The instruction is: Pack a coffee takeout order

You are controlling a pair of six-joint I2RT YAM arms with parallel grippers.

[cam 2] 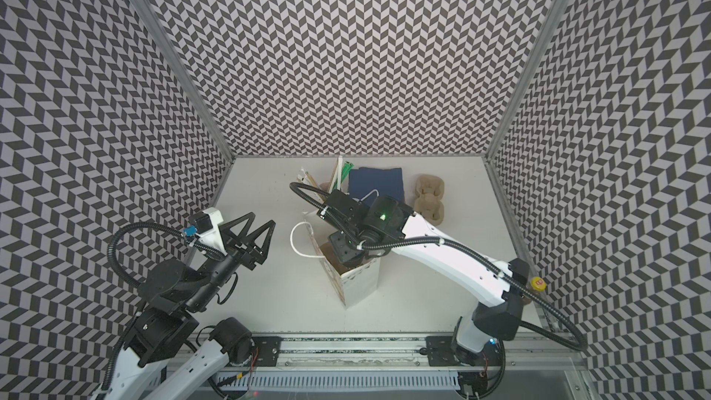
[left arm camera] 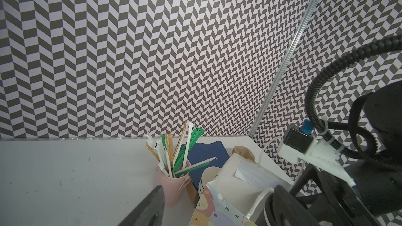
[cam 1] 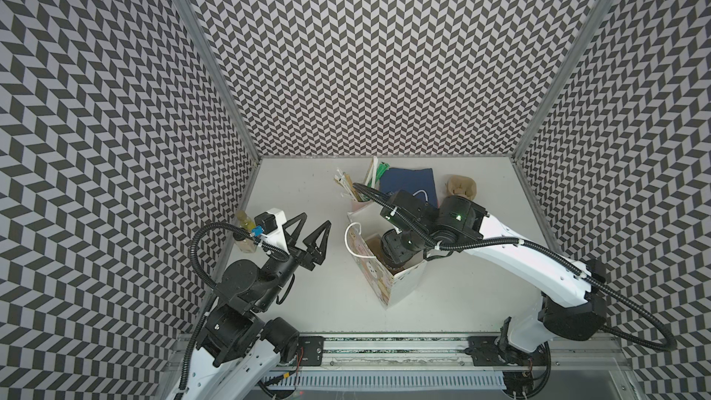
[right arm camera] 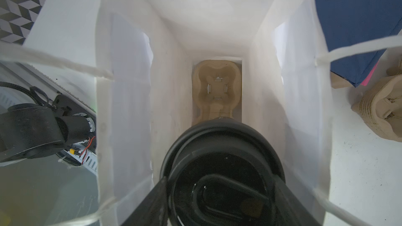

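Observation:
A white paper bag (cam 1: 406,290) with an animal print and rope handles stands open-topped at mid-table. My right gripper is shut on a coffee cup with a black lid (right arm camera: 222,167), its fingers (right arm camera: 151,205) on either side. The cup is at the bag's mouth, between its walls, and its lower part is hidden. A brown cup carrier (right arm camera: 217,84) lies on the bag's floor, partly covered by the cup. Left of the bag, my left gripper (cam 1: 317,219) is open in the air with nothing between its fingers.
Behind the bag stand a pink cup of straws (left arm camera: 170,190) and a blue cloth (cam 2: 376,183). Stacked carriers (cam 2: 429,196) lie back right. Small bottles (cam 1: 246,243) stand by the left edge, and a yellow-capped bottle (cam 2: 537,283) at the right edge. The front table is clear.

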